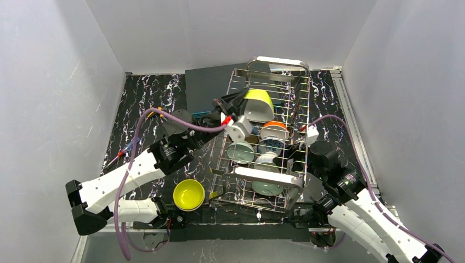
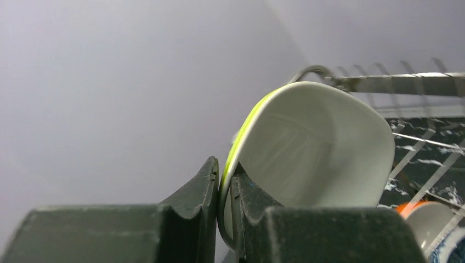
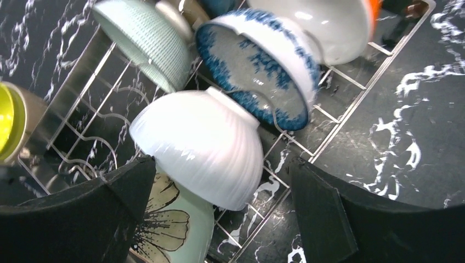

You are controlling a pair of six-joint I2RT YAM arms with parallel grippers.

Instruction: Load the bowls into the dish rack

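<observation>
A bowl, white inside and yellow-green outside [image 2: 312, 148], is held by its rim in my left gripper, over the upper tier of the wire dish rack [image 1: 263, 174]. The lower tier holds several bowls: a white bowl [image 3: 197, 142], a blue-patterned bowl [image 3: 257, 71], a pale green bowl [image 3: 137, 38], a green bowl with a flower pattern [image 3: 186, 224] and an orange bowl [image 1: 273, 125] among them. My right gripper is open at the rack's right side, facing the white bowl; no contact is clearly visible.
A yellow bowl [image 1: 188, 194] stands on the marble table left of the rack's front. A dark board [image 1: 205, 82] lies at the back behind the rack. Grey walls enclose the workspace; the table left of the rack is mostly clear.
</observation>
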